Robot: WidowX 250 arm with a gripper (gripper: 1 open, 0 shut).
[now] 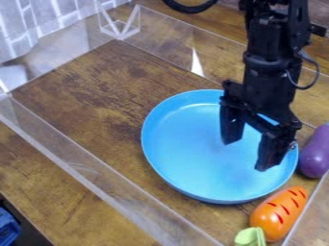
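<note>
My black gripper (255,139) hangs over the right part of a round blue plate (199,159), its two fingers spread apart with nothing visible between them. A purple eggplant (315,151) lies at the right edge, just right of the plate and gripper. An orange carrot (279,213) with red stripes and a pale green top lies below the plate at the lower right.
Clear low walls (71,173) border the wooden surface (84,96). The area left of the plate is free. A dark blue object (11,231) sits at the bottom left corner, partly cut off.
</note>
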